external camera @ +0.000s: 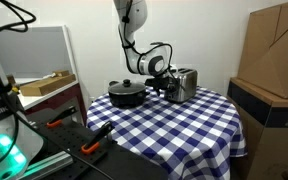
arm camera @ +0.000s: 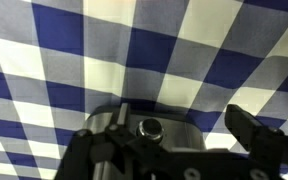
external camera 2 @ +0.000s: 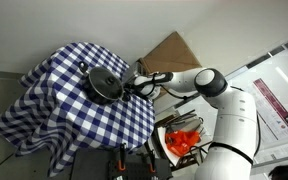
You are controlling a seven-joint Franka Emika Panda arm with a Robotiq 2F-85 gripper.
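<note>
A silver toaster (external camera: 184, 86) stands on the checked tablecloth, toward its back. Beside it, at its left end in exterior view 1, my gripper (external camera: 165, 84) hangs low over the cloth. The wrist view shows the two dark fingers spread wide, the right one (arm camera: 252, 130) well apart from the left. Between them, at the bottom edge, lies the toaster's grey end with a round dark knob (arm camera: 150, 129). My gripper is open and nothing is clasped. Most of the toaster is cut off in the wrist view.
A black lidded pot (external camera: 127, 93) stands left of the gripper, close by. Bare tablecloth (external camera: 174, 130) stretches in front. Cardboard boxes (external camera: 269, 105) stand to the right, off the table. An orange-handled clamp (external camera: 98, 138) is at the near edge.
</note>
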